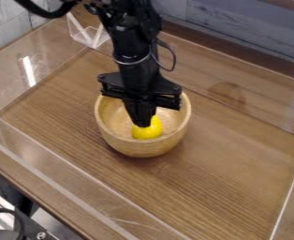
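Note:
A pale wooden bowl (113, 133) sits on the wooden table, holding a round yellow object (147, 131). My black gripper (142, 120) points down into the bowl, its tip just above the yellow object and partly over its top edge. The gripper looks shut, with nothing visible between its fingers.
The brown wooden tabletop (225, 178) is clear to the right and in front of the bowl. A pale wall runs along the back, and the table's left edge shows with some cables at the lower left.

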